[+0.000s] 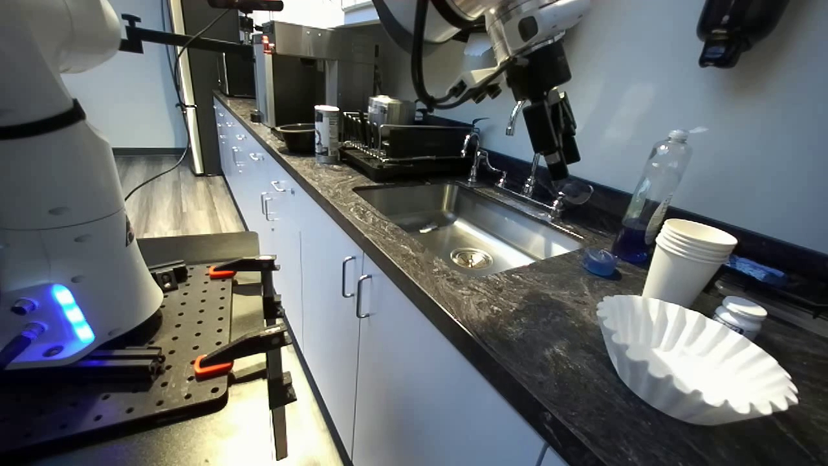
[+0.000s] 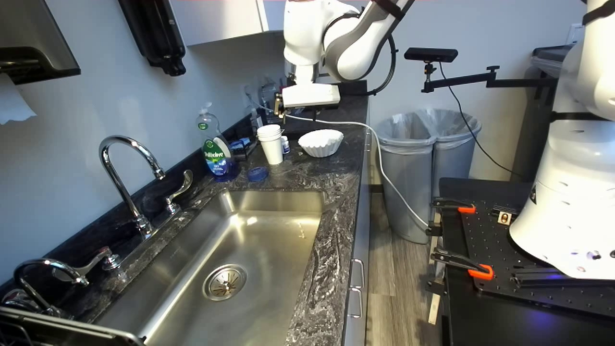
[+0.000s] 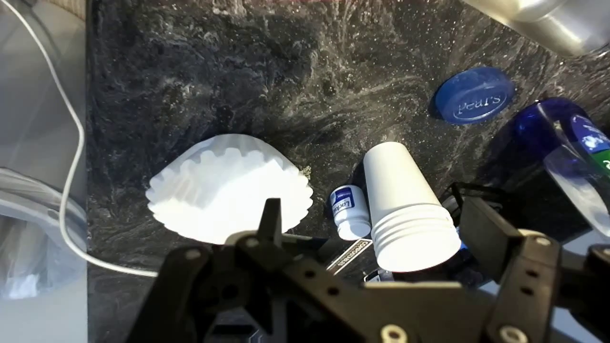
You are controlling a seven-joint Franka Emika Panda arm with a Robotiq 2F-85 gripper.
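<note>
My open gripper (image 1: pixel 560 162) hangs in the air, with nothing between its fingers. In the wrist view one finger (image 3: pixel 272 220) overlaps the edge of a white fluted coffee filter (image 3: pixel 223 183), and the other is right of a stack of white paper cups (image 3: pixel 400 177). A small white bottle (image 3: pixel 350 211) with a blue label stands between filter and cups. Exterior view 2 has the hand above the counter, at the far end near the filter (image 2: pixel 321 143) and cups (image 2: pixel 271 145).
A blue round lid (image 3: pixel 475 96) and a dish soap bottle (image 2: pixel 217 147) sit between the cups and the steel sink (image 2: pixel 259 248). A tall faucet (image 2: pixel 121 179) rises behind the sink. Bare counter (image 3: pixel 228 74) lies between filter and sink. A white cable (image 2: pixel 383 167) hangs over the counter's edge.
</note>
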